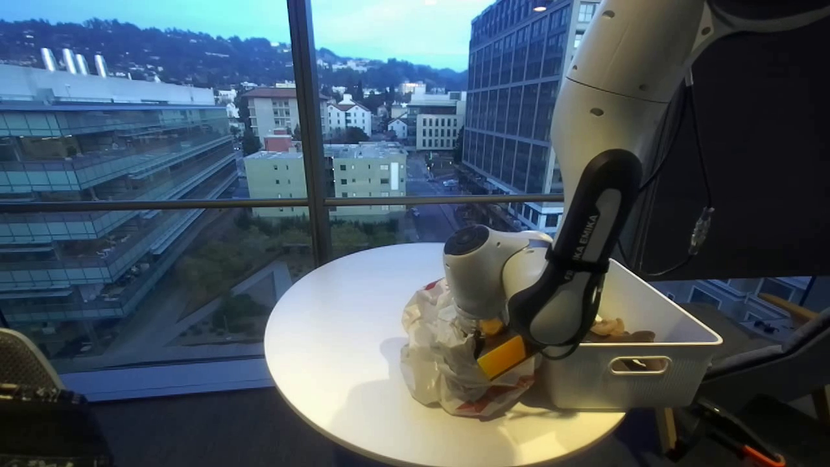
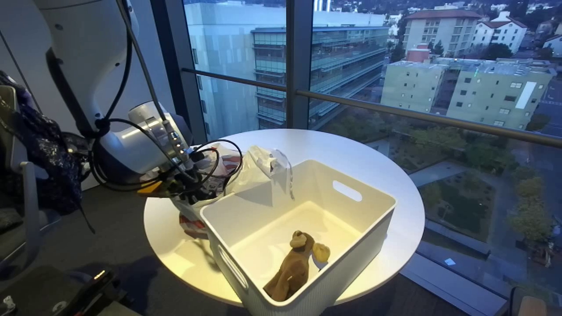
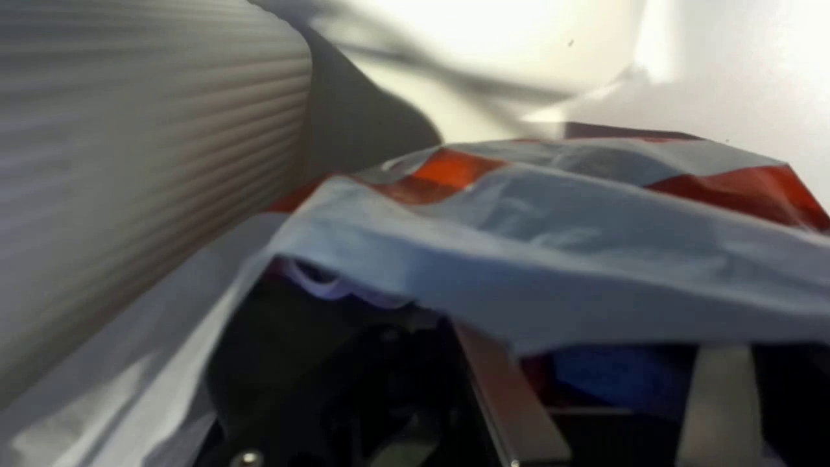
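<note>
A crumpled white plastic bag (image 1: pixel 436 350) with red markings stands on the round table, left of a white bin in exterior view 1. Down in the bag's mouth is my gripper (image 2: pixel 196 194), its fingertips out of sight behind plastic. Its yellow part (image 1: pixel 502 357) shows at the bag's opening. Across the wrist view runs the bag's rim (image 3: pixel 545 264), white with red patches. Dark space lies beneath it, with a pale strip (image 3: pixel 720 405) and a bluish thing (image 3: pixel 622 377) I cannot name. The fingers stand part open.
The white bin (image 2: pixel 363 231) stands close beside the bag, its ribbed wall (image 3: pixel 155 155) near the camera in the wrist view. A brown plush toy (image 2: pixel 295 266) lies in it. Bare table (image 1: pixel 334 327) spreads on the bag's far side from the bin.
</note>
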